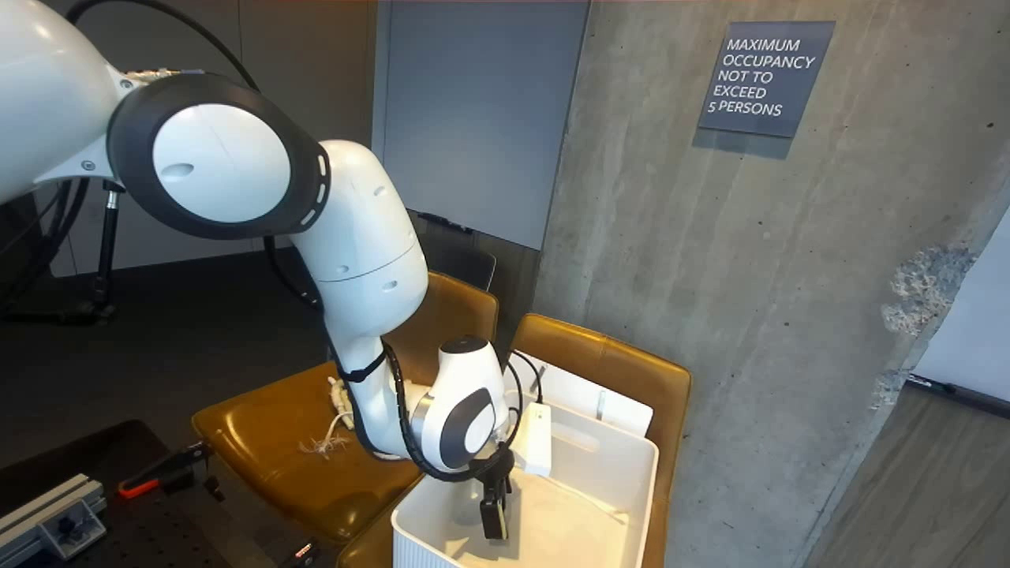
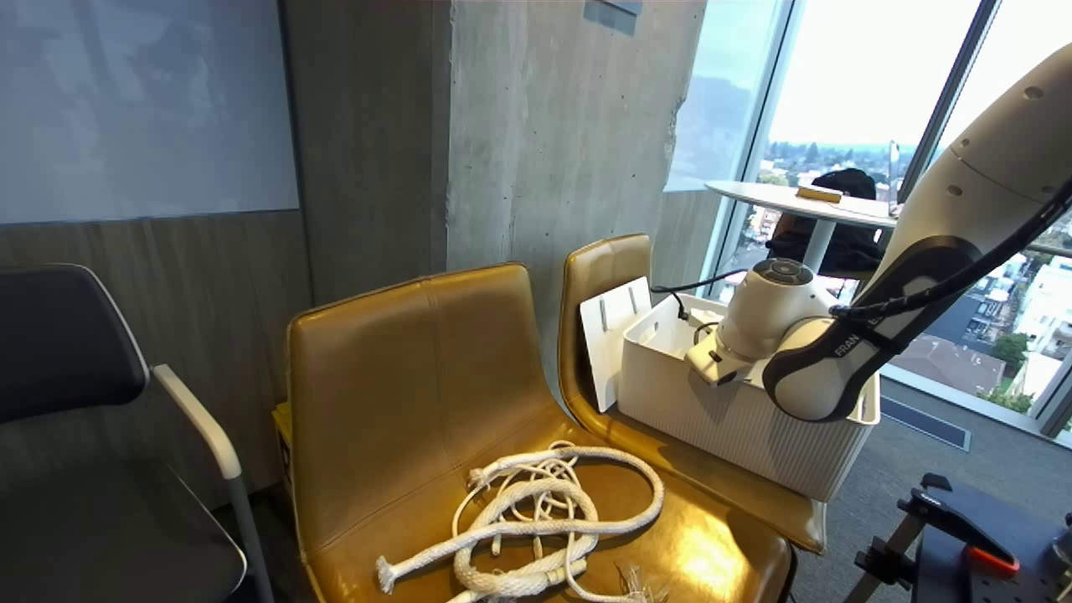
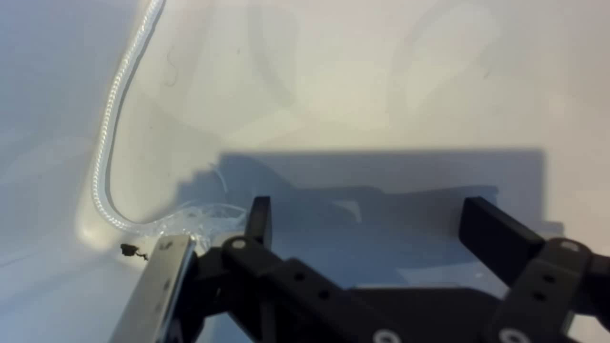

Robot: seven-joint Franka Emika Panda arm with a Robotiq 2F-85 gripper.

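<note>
In the wrist view my gripper is open, its black fingers (image 3: 496, 239) wide apart with only the white floor of the bin between them. A thin white rope (image 3: 108, 123) runs along the floor's left edge. Its frayed end (image 3: 197, 220) lies close beside the left finger, partly hidden by it. From exterior view 1, the gripper (image 1: 495, 516) points down inside the white bin (image 1: 653, 492), and a piece of the rope (image 1: 602, 503) shows on the floor. In exterior view 2 the bin's wall (image 2: 724, 427) hides the fingers.
The bin stands on a brown chair (image 2: 603, 263). A thicker coiled white rope (image 2: 523, 528) lies on the neighbouring brown chair (image 2: 412, 382). A white panel (image 2: 605, 347) leans between bin and backrest. The bin's walls surround the gripper; much of its floor is clear.
</note>
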